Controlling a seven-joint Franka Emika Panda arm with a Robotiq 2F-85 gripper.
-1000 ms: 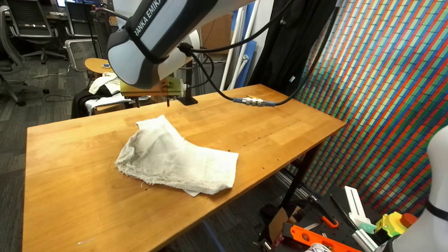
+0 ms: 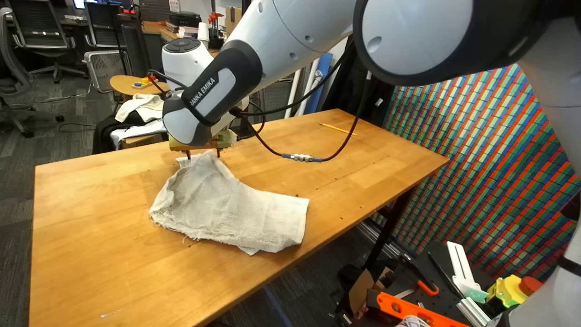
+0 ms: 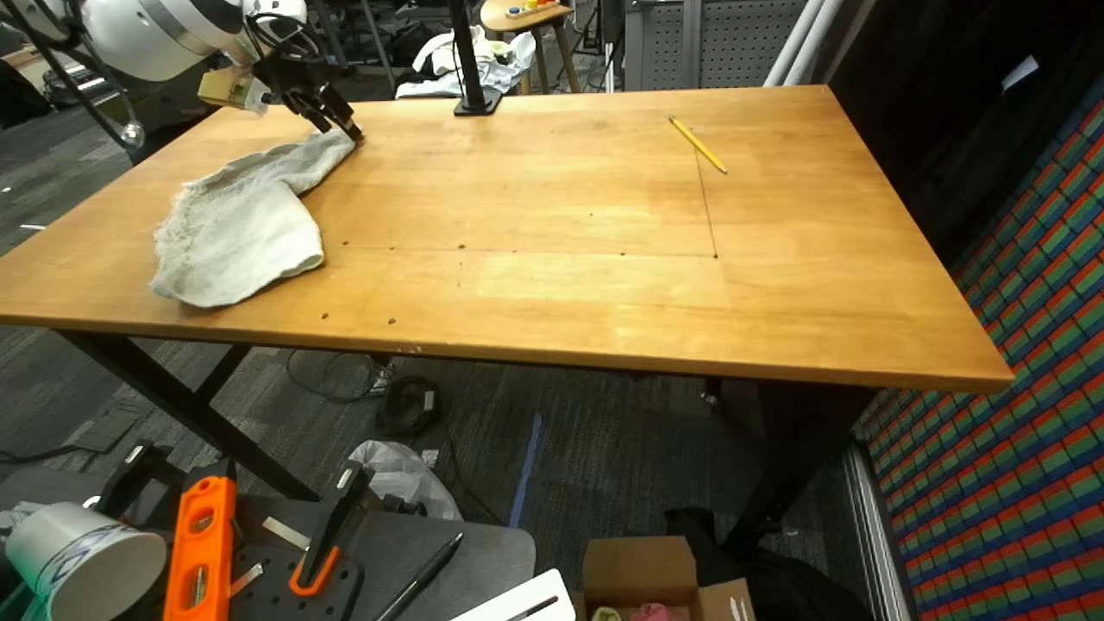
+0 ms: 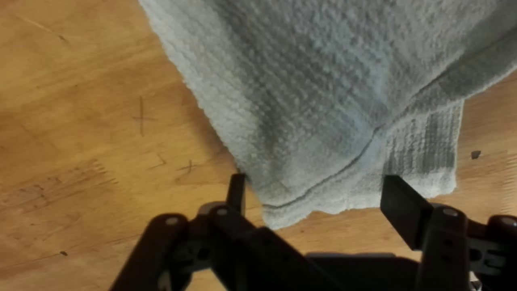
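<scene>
A crumpled off-white cloth [image 2: 234,210] lies on the wooden table, partly folded over itself. Its far corner is right at my gripper [image 2: 204,155]. From the other side, the cloth [image 3: 243,222] appears at the table's left end, with the gripper [image 3: 339,131] down over that corner. In the wrist view, the two dark fingers [image 4: 236,194] stand apart, one on each side of the cloth's corner [image 4: 310,194]. Bare wood shows beside the left finger, and neither seems to pinch the fabric. Whether the tips touch the tabletop is hard to tell.
A yellow pencil [image 3: 699,145] rests on the far right part of the table [image 3: 538,300]; the middle is otherwise clear. A black post [image 3: 473,62] rises at the back edge. The arm's cable [image 2: 332,155] hangs low over the tabletop.
My gripper has come down from above the table's back edge to the cloth's far corner. The cloth looks unmoved, now partly in the arm's shadow.
</scene>
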